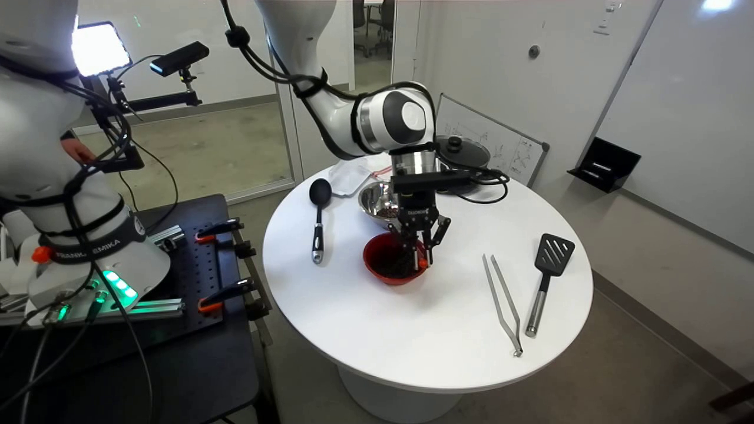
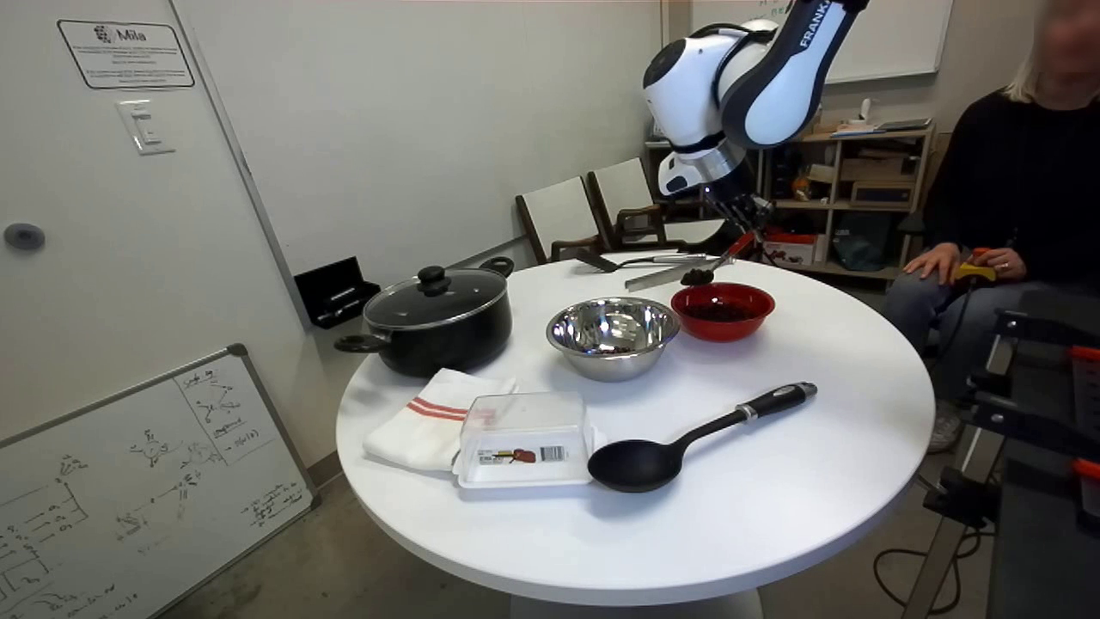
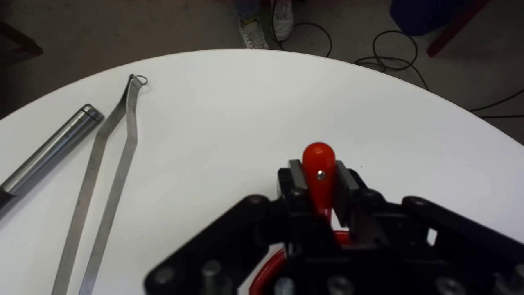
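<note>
My gripper is shut on the handle of a red spoon [image 3: 319,158], its rounded end poking out between the fingers. In exterior view 2 the spoon [image 2: 738,246] slants down to the left, and a dark heap [image 2: 698,277] rests at its lower end. That end hangs just above the far left rim of the red bowl [image 2: 724,325], which has dark loose contents [image 2: 719,309] inside. To the left of the red bowl stands a steel bowl [image 2: 615,361]; its shiny inside can be plainly made out. The wrist view hides the spoon's lower end behind the gripper.
Metal tongs [image 1: 502,304] and a slotted spatula [image 1: 553,255] lie on the right of the white table [image 1: 424,339]. A lidded black pot [image 2: 443,328], a striped towel [image 2: 428,423], a clear plastic box [image 2: 526,444] and a black ladle [image 2: 644,464] occupy the other side.
</note>
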